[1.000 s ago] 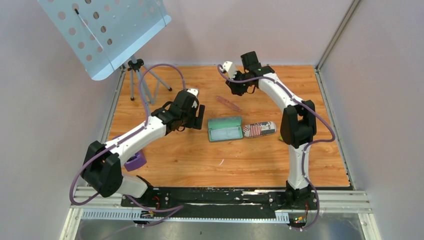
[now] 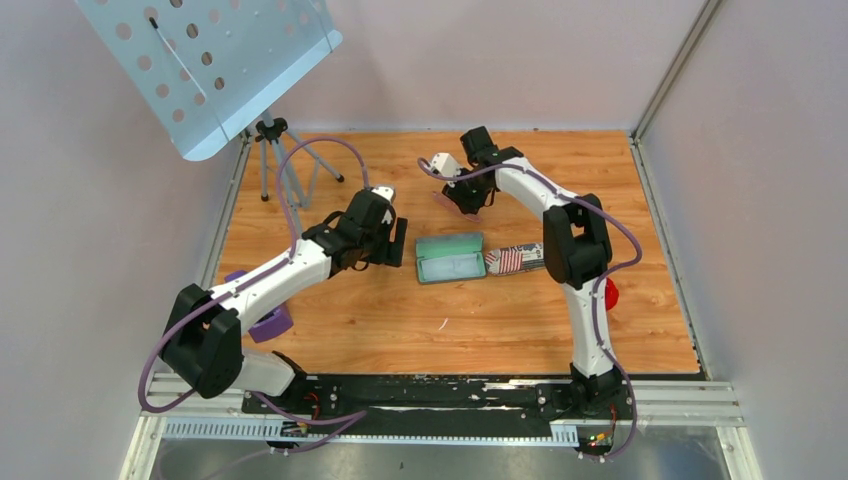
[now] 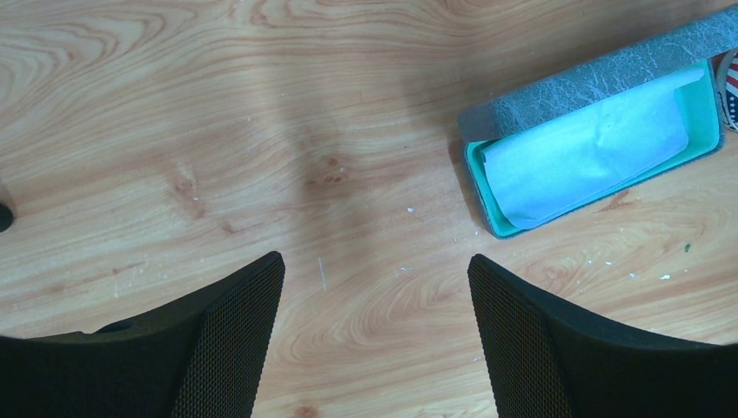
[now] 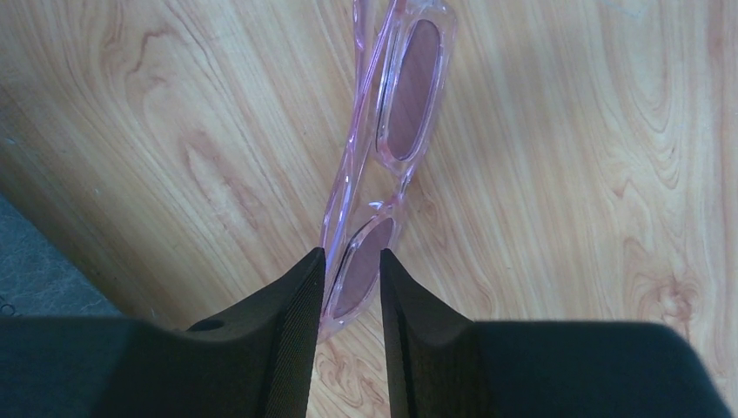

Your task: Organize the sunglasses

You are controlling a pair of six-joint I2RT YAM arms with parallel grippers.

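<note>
Pink see-through sunglasses [image 4: 410,91], their arms folded, lie on the wooden table; in the top view my right arm partly covers them. Over their lower lens stands my right gripper, part open, with the fingertips to either side of that lens and nothing seen gripped. The teal glasses case [image 3: 600,144] lies with its lid back and a light-blue cloth [image 3: 592,148] inside. To the left of the case, above bare table, my left gripper is open and empty.
A case with a flag pattern [image 2: 515,259] lies against the teal case's right end. Behind my left arm sits a purple object [image 2: 271,323]; a red object [image 2: 611,294] is by my right arm. The front middle table is clear.
My right gripper has moved left and toward the table's front, coming over the sunglasses. The left arm has shifted only slightly. The sunglasses and the case stay where they were.
</note>
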